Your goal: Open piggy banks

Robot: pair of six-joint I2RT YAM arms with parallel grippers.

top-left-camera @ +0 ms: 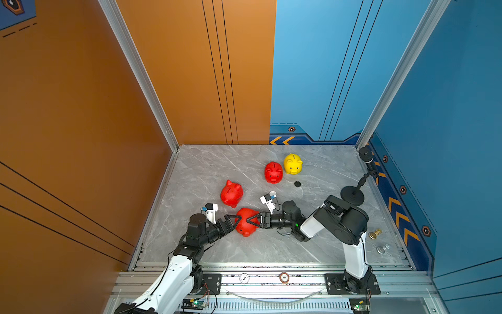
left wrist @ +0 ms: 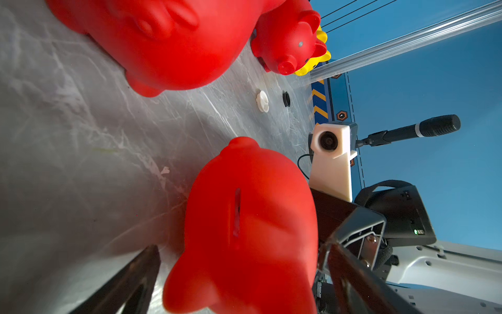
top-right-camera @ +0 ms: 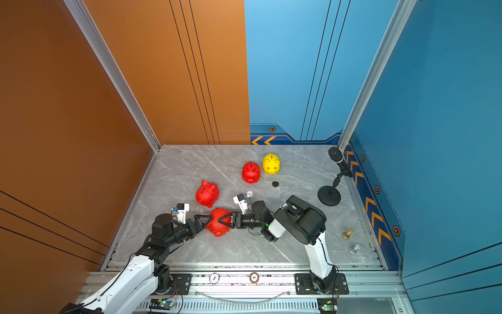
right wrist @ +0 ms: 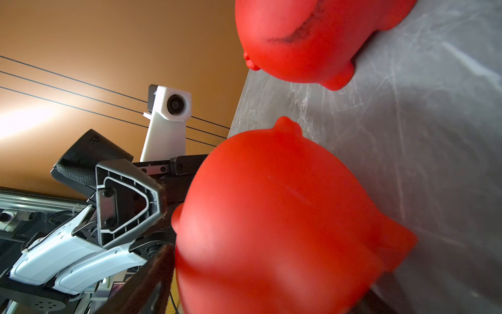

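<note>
A red piggy bank (top-left-camera: 245, 225) lies low between my two grippers at the front middle, filling much of both wrist views. My left gripper (top-left-camera: 233, 224) is open at its left side, fingers either side of it in the left wrist view. My right gripper (top-left-camera: 252, 220) reaches around it from the right, part open; whether it touches is unclear. A second red piggy bank (top-right-camera: 207, 193) lies behind to the left. A third red one (top-right-camera: 251, 172) and a yellow one (top-right-camera: 271, 163) stand at the back. A black cap (left wrist: 286, 99) and a white cap (left wrist: 262, 101) lie on the floor.
A black stand (top-right-camera: 329, 196) with an arm is at the right edge, with a brass piece (top-right-camera: 347, 233) and a silver piece (top-right-camera: 354, 248) before it. Grey floor (top-right-camera: 183, 162) is clear at the back left.
</note>
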